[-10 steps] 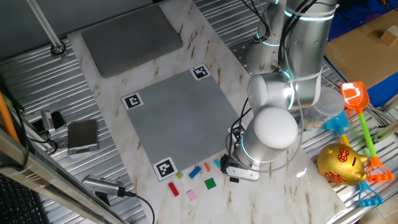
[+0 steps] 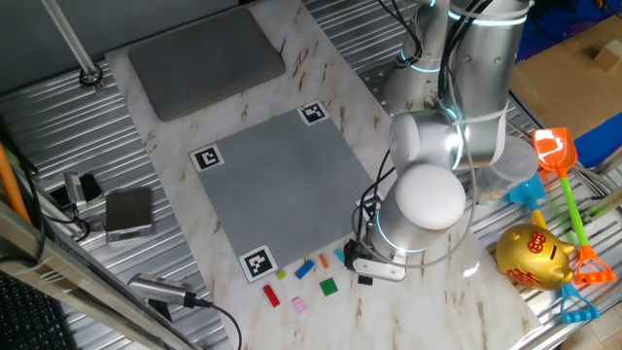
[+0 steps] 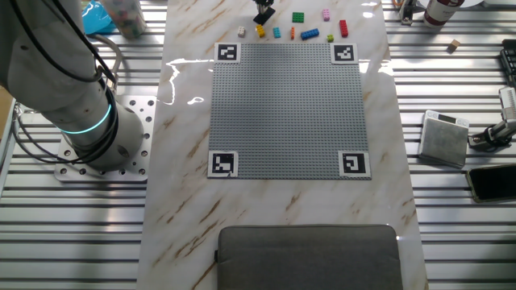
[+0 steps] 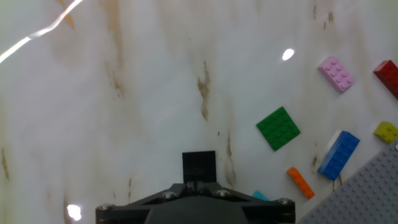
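Note:
My gripper shows in the wrist view at the bottom middle, with a black square block at its fingers, over marble. In the second exterior view the black block at my gripper is near the yellow brick (image 3: 260,31). How its fingers stand is not clear. A green brick (image 4: 278,129) lies to its right in the wrist view, with a blue brick (image 4: 338,155), an orange brick (image 4: 301,183), a pink brick (image 4: 336,74), a red brick (image 4: 388,77) and a lime brick (image 4: 387,132) beyond. A cyan brick (image 4: 260,195) is partly hidden. A white brick (image 3: 241,32) lies beside the yellow one.
The grey baseplate (image 3: 289,111) has a marker at each corner and is bare. A dark grey case (image 2: 206,60) lies at the table's far end. Beside the table are a gold piggy bank (image 2: 535,257) and toy shovels (image 2: 556,153). Marble left of the gripper is clear in the wrist view.
Over the last second the arm has shifted very slightly right in the first exterior view, and its head barely at all. The bricks lie where they were.

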